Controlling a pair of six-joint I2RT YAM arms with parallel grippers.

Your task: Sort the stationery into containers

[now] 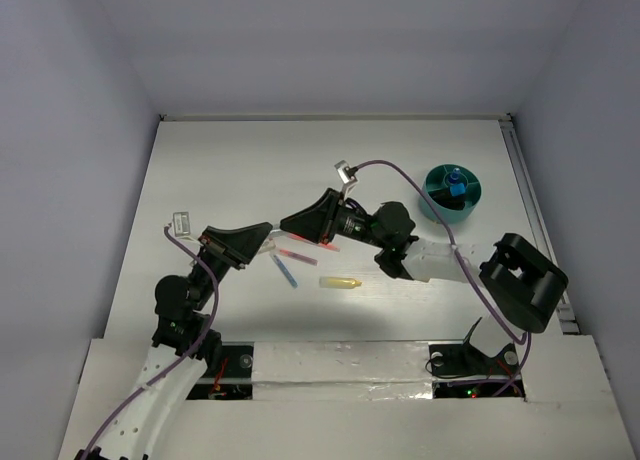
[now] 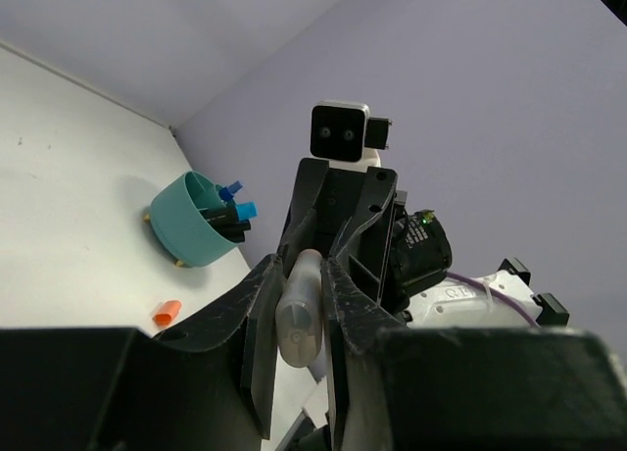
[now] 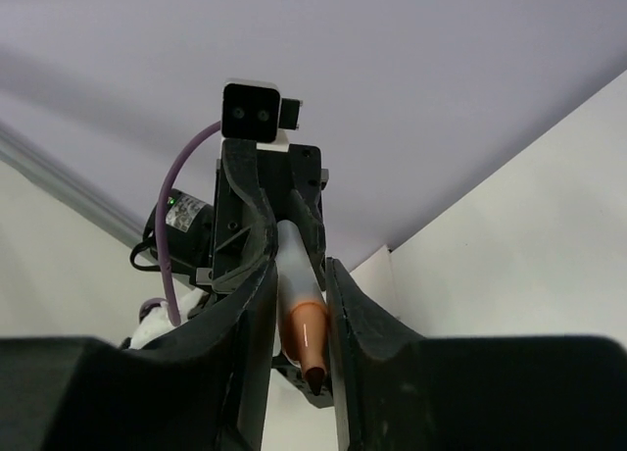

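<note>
Above the middle of the table, a pale pen with an orange tip [image 2: 299,319] [image 3: 306,328] spans the two grippers. My left gripper [image 1: 268,230] is shut on it. My right gripper [image 1: 290,225] faces it from the right, fingers around the pen; whether they grip it is unclear. A teal divided cup [image 1: 440,205] [image 2: 176,221] at the back right holds blue-capped and black items. On the table lie a blue stick [image 1: 285,270], a pink one [image 1: 297,256] and a yellow one [image 1: 340,282].
More small items lie partly hidden beneath the grippers. The back and left of the white table [image 1: 220,160] are otherwise clear. Grey walls bound the sides and back.
</note>
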